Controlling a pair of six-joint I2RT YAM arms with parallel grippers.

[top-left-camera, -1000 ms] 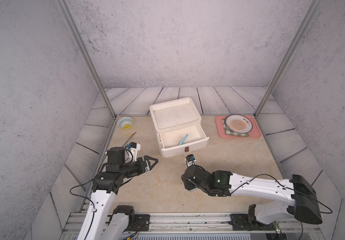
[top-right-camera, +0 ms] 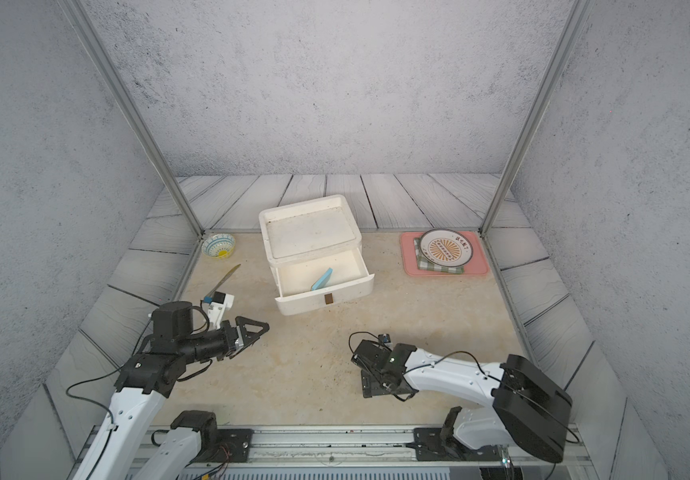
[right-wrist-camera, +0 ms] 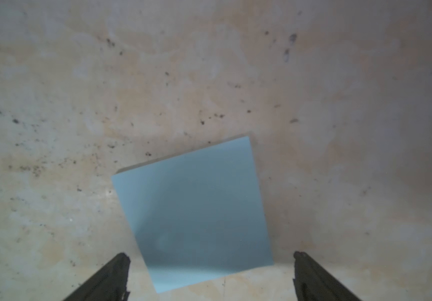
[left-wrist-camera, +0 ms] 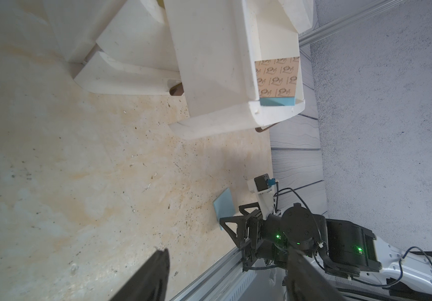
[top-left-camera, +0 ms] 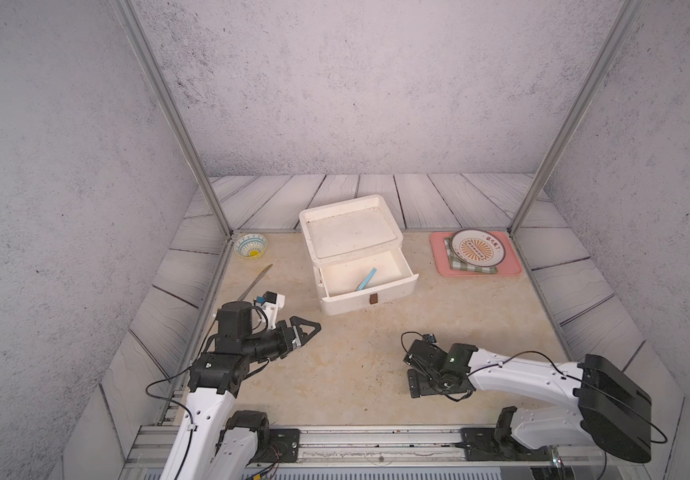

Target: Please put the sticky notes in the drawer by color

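Note:
A light blue sticky-note pad [right-wrist-camera: 196, 210] lies flat on the table. My right gripper is open low over it, one fingertip either side of its lower edge, not closed on it. The white drawer unit [top-left-camera: 353, 224] stands at the back middle, its drawer [top-left-camera: 389, 284] pulled out with a blue item [top-left-camera: 366, 278] inside. In the left wrist view, a pad with a patterned tan top and blue edge [left-wrist-camera: 276, 77] sits in a white compartment. My left gripper [top-left-camera: 305, 330] hangs at the left, left of and in front of the drawer, fingers parted with nothing between them.
A bowl [top-left-camera: 250, 245] and a long thin knife-like object [top-left-camera: 257, 278] lie at the left. A pink board [top-left-camera: 441, 264] with cloth and plate [top-left-camera: 477, 248] is at back right. The table's middle front is clear.
My right arm has moved rightward and toward the front edge over the last second. My left arm shifted slightly rightward.

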